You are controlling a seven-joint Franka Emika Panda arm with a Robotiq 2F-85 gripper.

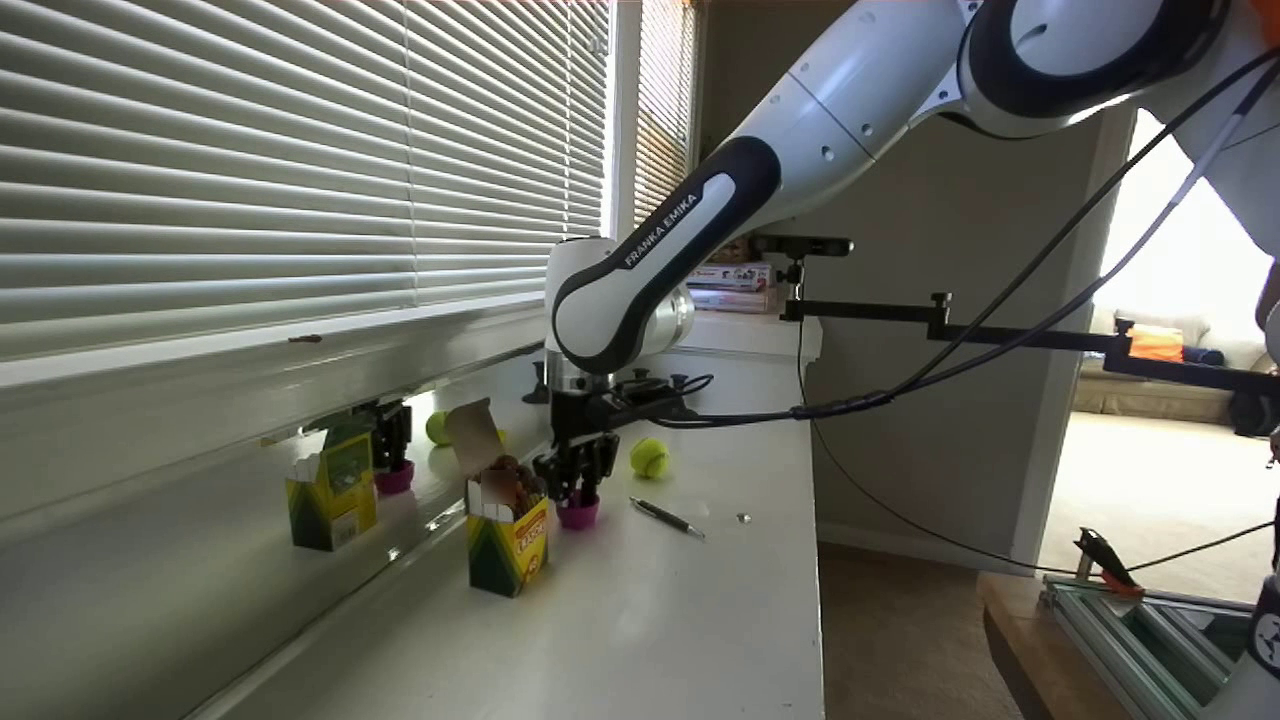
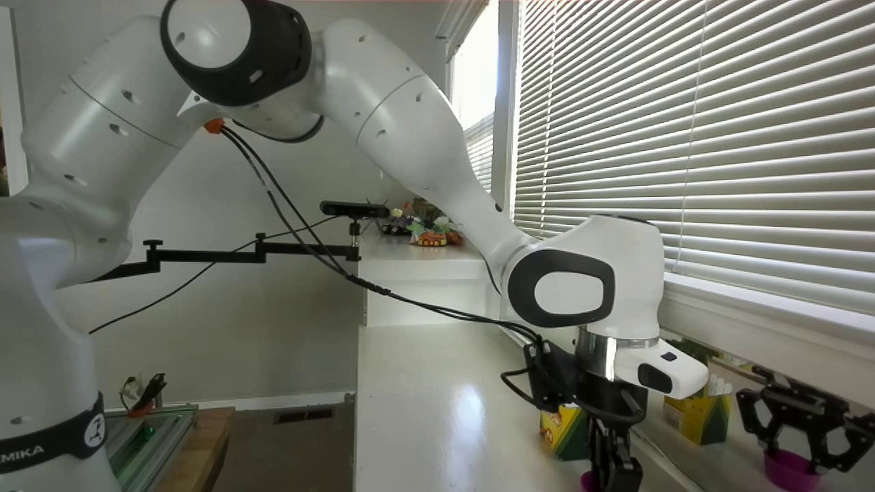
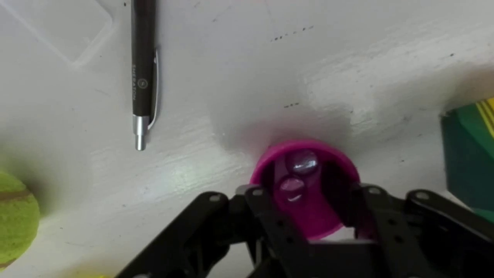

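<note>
A small magenta cup stands upright on the white countertop, with two clear, shiny round things inside. My gripper points down over it; the fingers are parted, one at either side of the rim. Whether their tips reach inside the cup or lie outside its wall is hard to tell. Exterior view 1 has the gripper low at the magenta cup. The second exterior view shows only a sliver of the cup behind the fingers.
A yellow-green open crayon box stands close beside the cup. A tennis ball and a dark pen lie on the other side. In the wrist view, a clear flat piece lies near the pen. The counter's front stretch is bare.
</note>
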